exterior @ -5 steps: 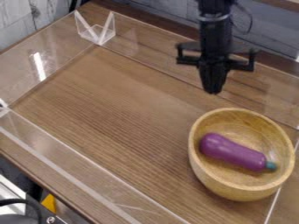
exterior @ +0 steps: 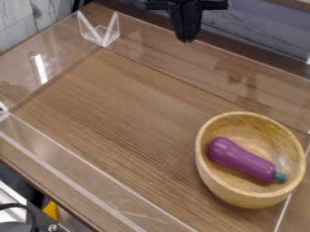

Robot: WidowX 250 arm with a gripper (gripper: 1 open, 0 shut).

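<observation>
My gripper (exterior: 187, 29) is at the top centre of the camera view, dark and mostly cut off by the frame's edge, high above the tabletop and far from the bowl. It looks shut, with nothing visible between its fingers. A tan bowl (exterior: 220, 129) sits at the lower right, holding a purple eggplant-like object (exterior: 240, 159) with a teal tip, lying on its side.
The wooden table (exterior: 115, 127) is clear across the middle and left. A clear angular object (exterior: 100, 29) stands at the back left. A grey back wall runs behind the table; dark cables show at the bottom left corner.
My gripper has risen and moved back, up toward the top edge and slightly left, away from the bowl. The bowl and purple object look the same size, with little other change.
</observation>
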